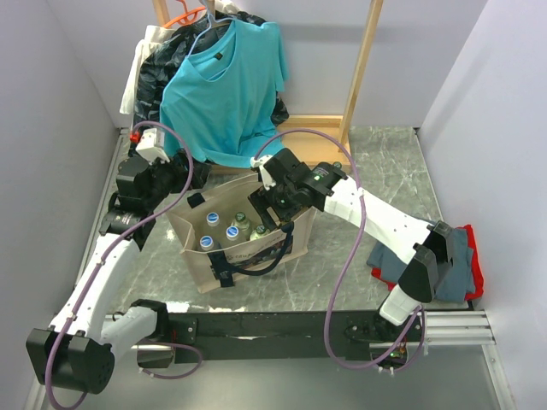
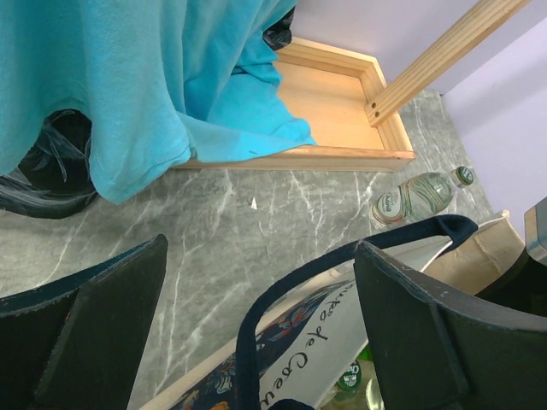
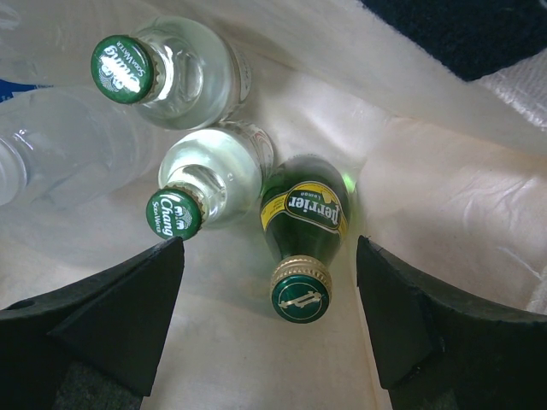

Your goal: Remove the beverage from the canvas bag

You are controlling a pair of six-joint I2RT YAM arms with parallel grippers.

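The canvas bag (image 1: pixel 192 235) stands open mid-floor with several bottles inside. In the right wrist view a green Perrier bottle (image 3: pixel 305 218) lies between and beyond my right gripper's fingertips (image 3: pixel 267 256), beside two green-capped clear bottles (image 3: pixel 184 77) and plastic bottles (image 3: pixel 68 145). My right gripper (image 1: pixel 269 209) is over the bag's right part, its fingers apart, apparently holding nothing. My left gripper hangs above the bag's back left, fingers apart with the bag's dark-trimmed edge showing below and between them.
A clear bottle (image 2: pixel 414 201) stands on the marble floor behind the bag. The wooden rack (image 1: pixel 350 85) holds a turquoise shirt (image 1: pixel 218 94) and dark garments at the back. Folded red and grey-blue cloths (image 1: pixel 461 260) lie at the right.
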